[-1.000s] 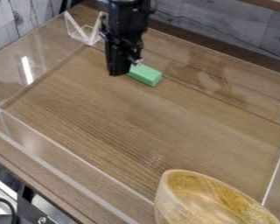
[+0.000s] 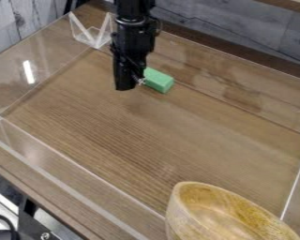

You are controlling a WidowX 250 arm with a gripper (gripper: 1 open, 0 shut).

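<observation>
The black robot arm reaches down from the top centre, with its gripper [image 2: 125,77] low over the back middle of the wooden tabletop [image 2: 140,159], just left of a green block [image 2: 157,82]. The fingers are dark and small, so whether they are open or shut, or hold anything, is unclear.
A pale yellow bowl [image 2: 221,211] sits at the bottom right. Clear plastic pieces stand at the left edge and back left corner. A grey wall runs along the back. The middle and right of the table are otherwise clear.
The arm has moved only a little, still beside the green block. The block and bowl appear unmoved.
</observation>
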